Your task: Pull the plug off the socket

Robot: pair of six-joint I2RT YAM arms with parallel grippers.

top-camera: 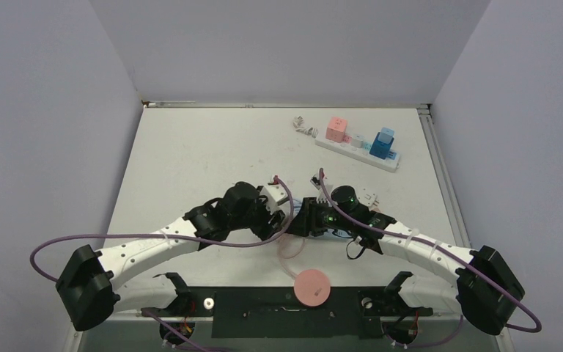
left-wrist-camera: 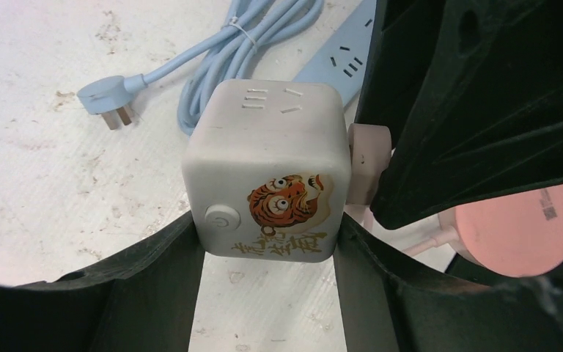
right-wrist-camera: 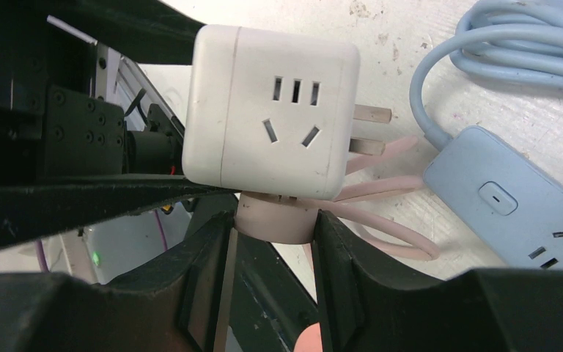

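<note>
A white cube socket (left-wrist-camera: 267,165) with a tiger picture on one face fills the middle of the left wrist view. My left gripper is shut on it, one finger on each side. The pink plug (right-wrist-camera: 275,220) is held in my right gripper, which is shut on it. In the right wrist view the plug sits against a side face of the socket, with a thin gap and a bit of its prongs showing between them. The socket's own two prongs (right-wrist-camera: 370,114) stick out sideways. From above, both grippers meet and mostly hide the pair.
A coiled blue cable (left-wrist-camera: 253,40) with its plug (left-wrist-camera: 104,94) and blue power strip (right-wrist-camera: 509,194) lie below. Pink cable (right-wrist-camera: 392,238) runs loosely to a round pink disc (top-camera: 312,287). A white power strip (top-camera: 357,152) stands at the back right. The table's left side is clear.
</note>
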